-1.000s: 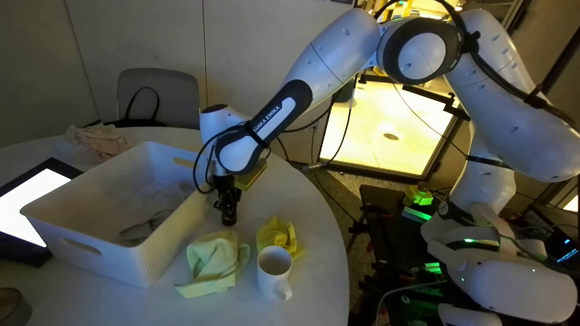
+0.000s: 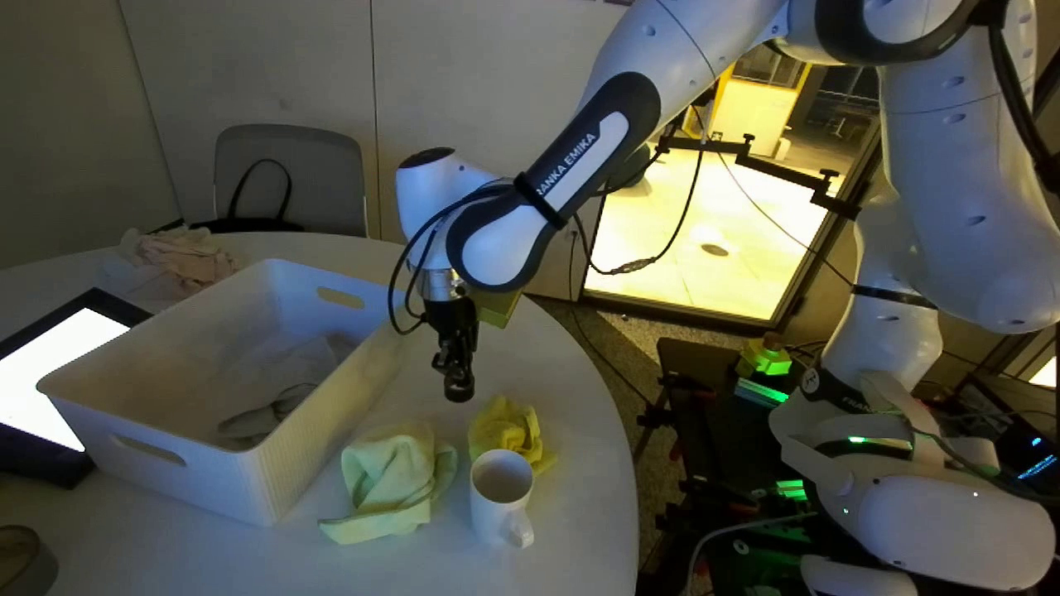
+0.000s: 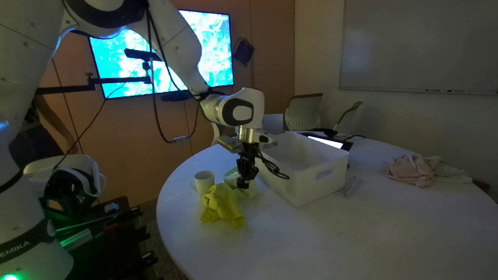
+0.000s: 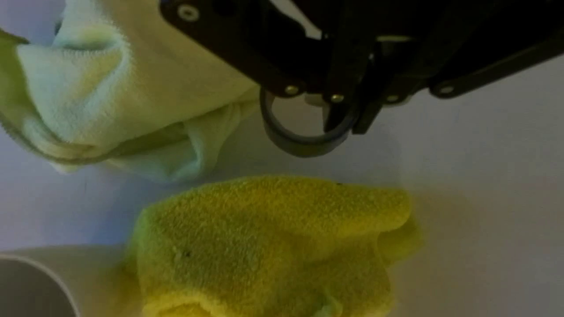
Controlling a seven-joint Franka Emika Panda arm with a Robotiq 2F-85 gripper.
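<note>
My gripper (image 2: 456, 356) hangs above the table, shut on a dark ring (image 4: 304, 148) like a roll of tape. In the wrist view the ring's rim sits between the fingers, with the rest jutting to one side. Below lies a crumpled yellow cloth (image 4: 264, 237), its full outline cut off by the frame's edge. A pale green cloth (image 2: 390, 477) rests on the table nearer the basket. Beside the yellow cloth stands a white mug (image 2: 499, 502), upright and seemingly empty. The white basket (image 2: 343, 437) holds some greyish fabric (image 2: 283, 382).
Pinkish cloths (image 3: 415, 170) lie across the table, beyond the basket. A lit screen (image 2: 45, 372) stands beside the basket. Another round object (image 2: 21, 561) sits at the near left corner of exterior view 1. Much of the white table (image 3: 350, 228) is bare.
In exterior view 1 my gripper has moved to the right and a little upward, away from the basket's side, carrying the ring. Cloths, mug and basket have stayed put.
</note>
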